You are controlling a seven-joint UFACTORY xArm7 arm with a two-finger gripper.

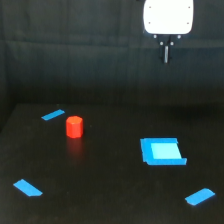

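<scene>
A small red block (74,127) stands on the dark table at the left, with a faint reflection below it. To the right, blue tape frames a pale square (165,151) lying flat on the table. High at the top right hangs my gripper (166,60), under a white housing (168,16), well above and away from the block. Its fingers show only as one narrow grey shape pointing down, too small to tell how the fingers stand. Nothing visible hangs from them.
Strips of blue tape mark the table at the back left (53,115), front left (28,188) and front right (200,197). A dark curtain (80,60) closes off the back. The table between block and square is clear.
</scene>
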